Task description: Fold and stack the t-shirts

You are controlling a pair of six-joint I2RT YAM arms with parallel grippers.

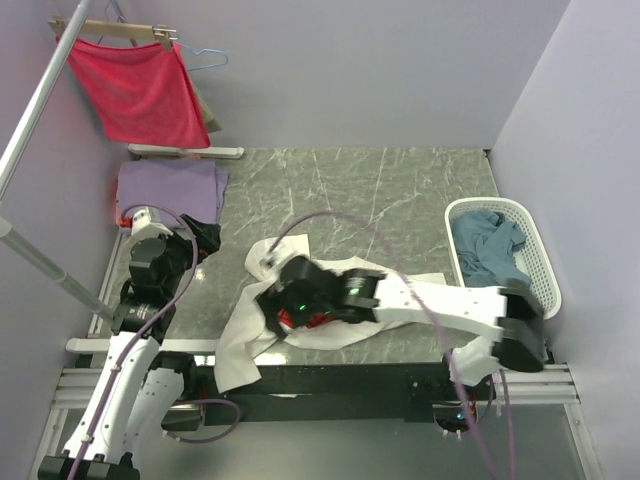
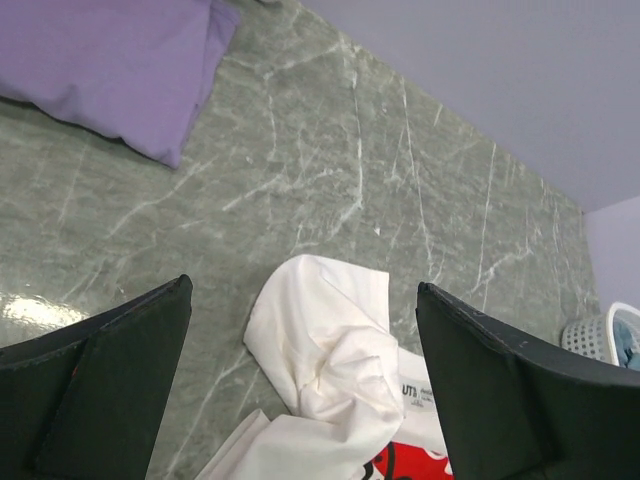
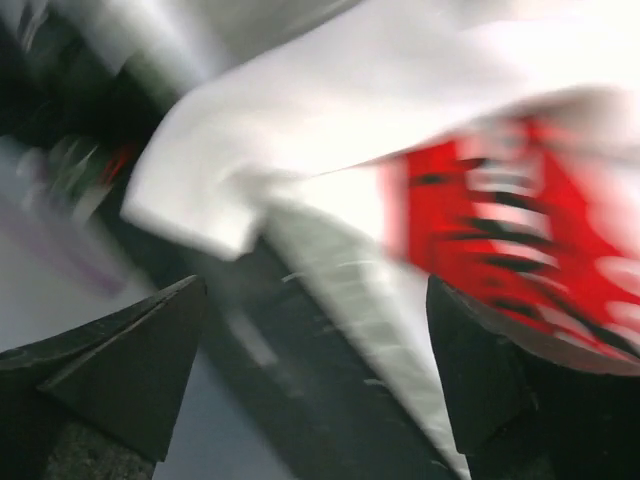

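Note:
A white t-shirt (image 1: 240, 350) with a red print lies crumpled across the front of the table, one end hanging over the front edge. My right gripper (image 1: 268, 305) is low over its left part, open in the blurred right wrist view (image 3: 315, 370). My left gripper (image 1: 200, 240) stands open and empty at the table's left (image 2: 305, 340), short of the shirt. A folded purple shirt (image 1: 160, 185) lies at the back left.
A white basket (image 1: 535, 290) with teal cloth sits at the right. A rack with a hanging red cloth (image 1: 140, 90) stands at the back left. The middle back of the marble table (image 1: 370, 180) is clear.

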